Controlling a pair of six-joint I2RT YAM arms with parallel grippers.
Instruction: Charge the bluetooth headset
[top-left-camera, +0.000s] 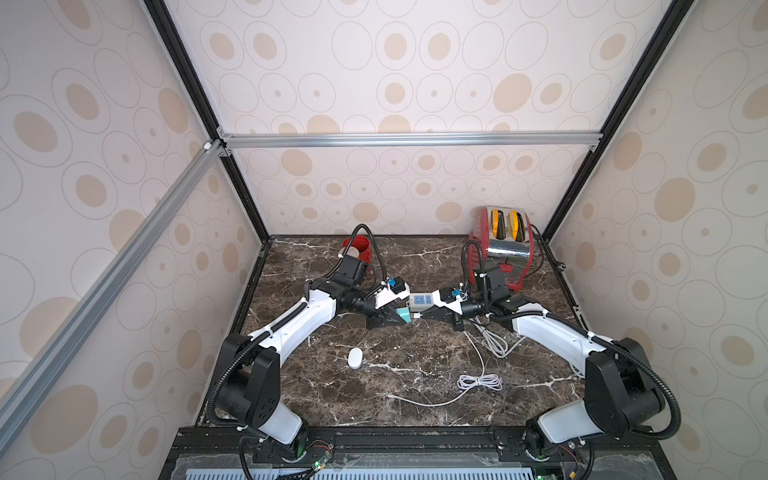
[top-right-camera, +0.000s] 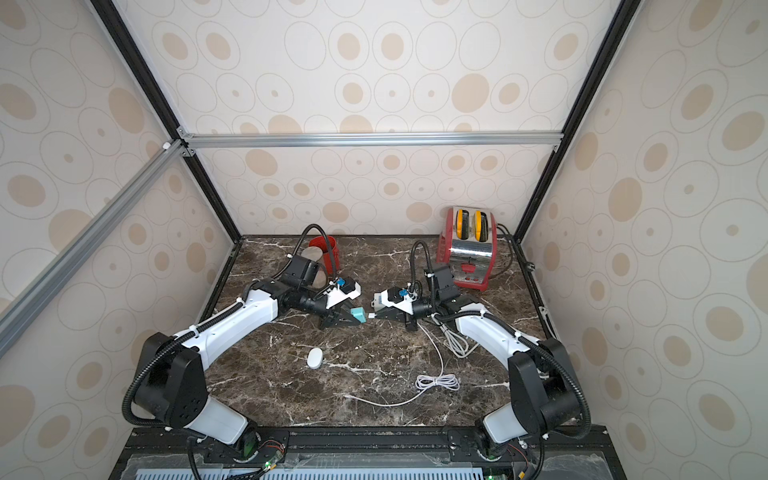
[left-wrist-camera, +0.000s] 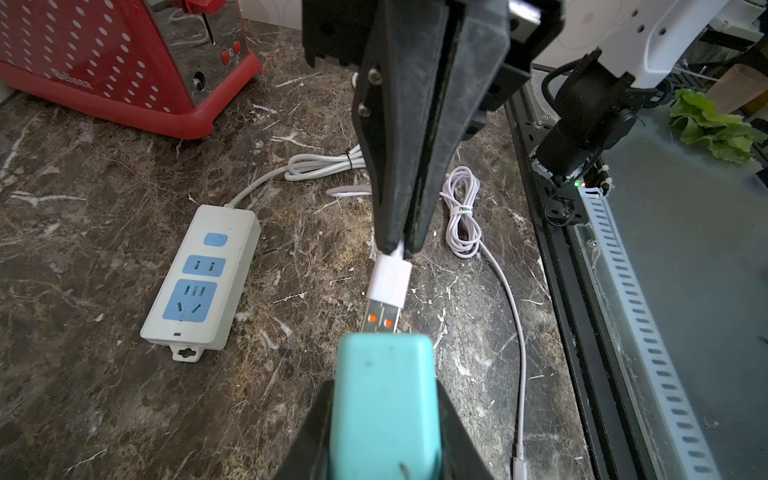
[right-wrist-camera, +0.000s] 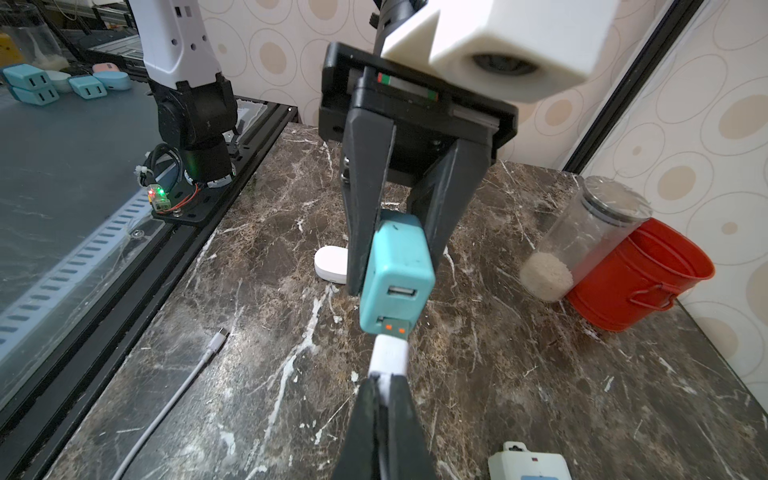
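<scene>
My left gripper is shut on a teal charger block (right-wrist-camera: 408, 260) above the table's middle. Facing it, my right gripper is shut on the white USB plug (left-wrist-camera: 390, 280), gripping its narrow cable end. In the right wrist view the plug's metal tip lies at the block's lower port, and part of the metal still shows; how far it is in, if at all, I cannot tell. A white headset case (top-left-camera: 355, 357) lies on the table, left of centre. The cable's small other end (right-wrist-camera: 217, 340) rests loose on the tabletop.
A white power strip (left-wrist-camera: 204, 276) lies behind the grippers. Bundled white cable (top-left-camera: 480, 382) sits at front right. A red toaster (top-left-camera: 504, 240) stands at back right, with a red bucket (right-wrist-camera: 640, 276) and clear jar (right-wrist-camera: 588, 232) at back left. The front left tabletop is mostly clear.
</scene>
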